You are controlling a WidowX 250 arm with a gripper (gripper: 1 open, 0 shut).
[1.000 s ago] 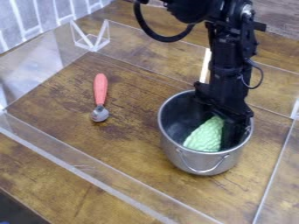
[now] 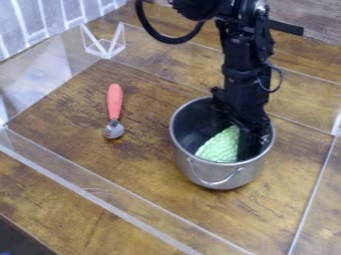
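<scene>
A steel pot [image 2: 213, 171] with a wire handle stands on the wooden table right of centre. Inside it lies a pale green, textured object [image 2: 218, 145]. My black gripper [image 2: 242, 134] reaches down into the pot at its right side, next to the green object; its fingertips are dark against the pot's interior, so whether they grip anything is unclear.
An ice-cream scoop with a pink handle [image 2: 115, 105] lies left of the pot. A clear acrylic bracket [image 2: 104, 40] is at the back left. Clear acrylic edges run along the left and right. The table's front left is bare.
My arm and the pot have shifted a little to the left, with the green object still inside the pot. The scoop has not moved.
</scene>
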